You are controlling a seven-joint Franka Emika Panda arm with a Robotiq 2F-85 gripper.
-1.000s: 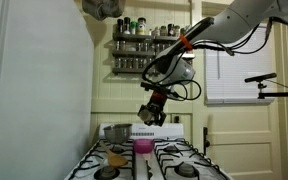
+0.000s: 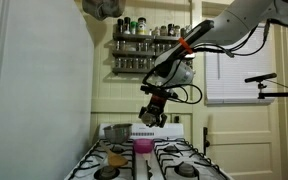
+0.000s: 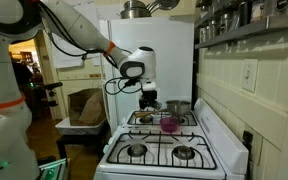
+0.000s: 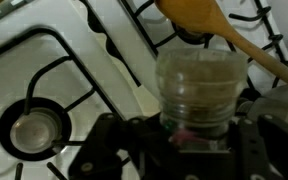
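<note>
My gripper is shut on a small clear jar (image 4: 197, 85) with brownish contents, which fills the middle of the wrist view. In exterior view 1 the gripper (image 2: 152, 115) hangs above the stove, over the pink pot (image 2: 142, 146) as seen from there. The second exterior view shows the gripper (image 3: 148, 103) in the air above the far part of the stovetop (image 3: 114, 158). The jar is too small to make out clearly in the exterior views. A wooden spoon (image 4: 209, 20) lies below the jar, beside a burner.
A grey metal pot (image 2: 116, 132) stands at the back left of the stove in exterior view 1. Shelves of jars (image 2: 144, 45) hang on the wall behind. A white panel (image 2: 44, 90) rises on the left. The near burners (image 3: 137, 150) are bare.
The gripper has turned slightly and shifted a little over the last second, staying above the stove. The pots and the spoon have not moved.
</note>
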